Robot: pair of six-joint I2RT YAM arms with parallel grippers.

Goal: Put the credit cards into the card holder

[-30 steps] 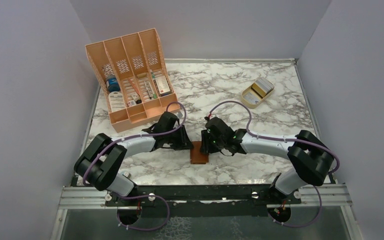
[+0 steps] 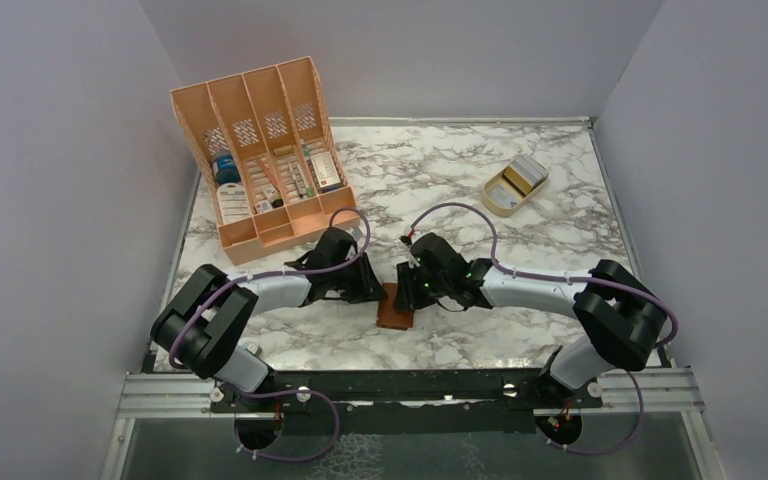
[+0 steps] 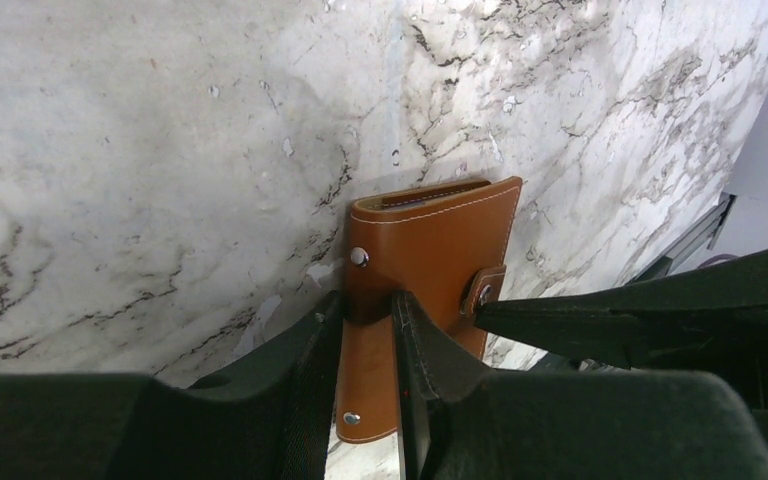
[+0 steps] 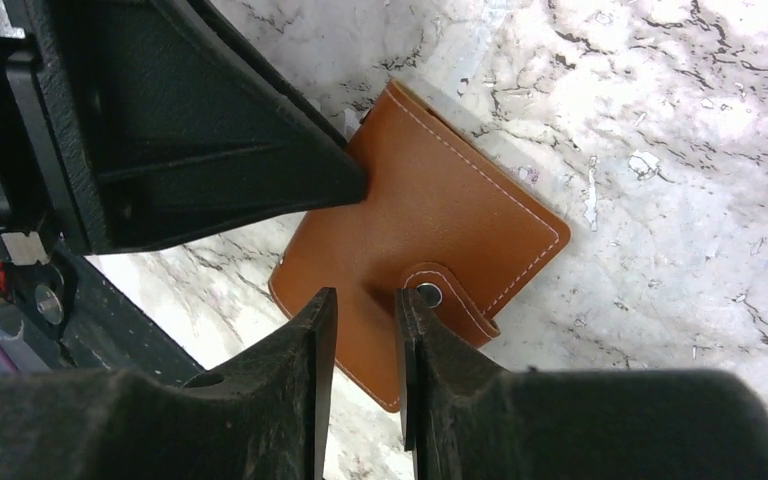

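The brown leather card holder stands folded shut on the marble table, between my two grippers. In the left wrist view, my left gripper is shut on the holder's riveted spine side. A narrow opening shows along the top edge, with something pale inside. My right gripper is partly open over the holder's front face, one fingertip beside the strap tab with its metal snap. Nothing is clearly gripped between its fingers. No loose credit card shows near the holder.
A small tan box with card-like pieces in it stands at the back right. At the back left is a large orange compartment organizer holding several items, close to my left arm. Bare marble lies right of the holder and across the back middle.
The card holder has shifted slightly left over the last second. My right gripper has moved a little left with it, while the left gripper has hardly moved.
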